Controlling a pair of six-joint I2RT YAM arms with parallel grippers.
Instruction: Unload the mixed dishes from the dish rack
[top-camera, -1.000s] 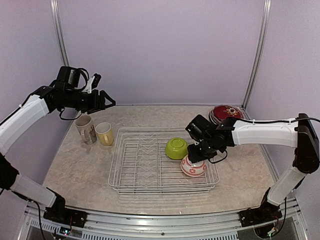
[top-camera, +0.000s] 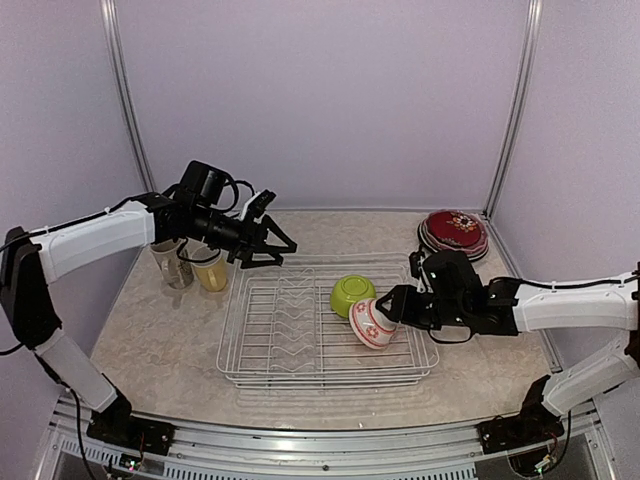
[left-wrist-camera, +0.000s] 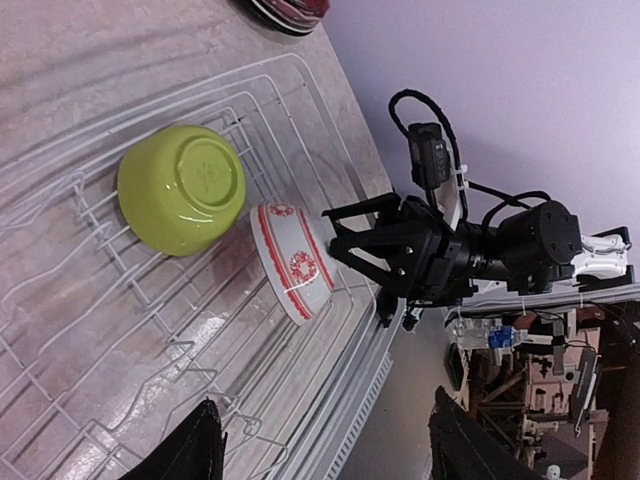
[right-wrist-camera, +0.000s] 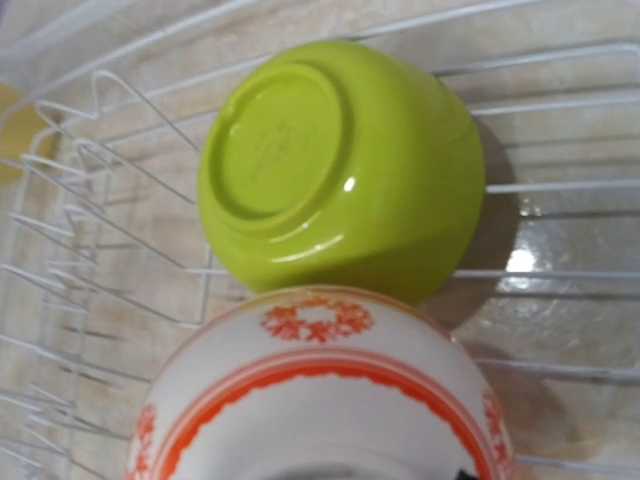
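Observation:
A white bowl with red patterns (top-camera: 370, 325) is held tipped on its side just above the right part of the white wire dish rack (top-camera: 270, 378). My right gripper (top-camera: 393, 304) is at the bowl's base; the left wrist view shows its black fingers (left-wrist-camera: 362, 207) gripping the base. In the right wrist view the patterned bowl (right-wrist-camera: 320, 350) fills the bottom and hides the fingers. Beside it, a green bowl (top-camera: 352, 293) rests bottom up in the rack. Over the rack's back left, my left gripper (top-camera: 284, 252) is open and empty.
Two mugs stand left of the rack, a grey one (top-camera: 172, 265) and a yellow one (top-camera: 210, 272). Stacked red plates (top-camera: 455, 232) lie at the back right. The rack's left half is empty, and counter (top-camera: 150, 340) is clear at the front left.
My left gripper has moved right and lower, from above the mugs to the rack. The right gripper has drawn right and slightly down, while the patterned bowl has tipped further and shifted slightly left.

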